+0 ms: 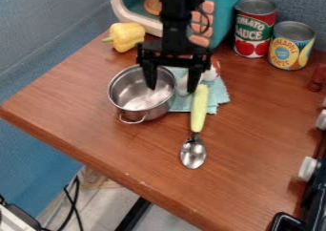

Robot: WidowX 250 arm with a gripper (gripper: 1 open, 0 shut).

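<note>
My black gripper (171, 78) points down over the back rim of a steel pot (139, 96), its fingers apart. A light blue cloth (215, 94) lies right of the pot, with a white object on it, partly hidden behind the gripper. A spoon (193, 151) with a pale yellow handle lies across the cloth's front onto the wood.
A yellow toy (125, 36) sits back left, a teal toy kitchen piece (222, 6) behind. Two cans (254, 30) stand back right, and a black appliance (304, 198) is at the right edge. The table (90, 115) is clear at front left.
</note>
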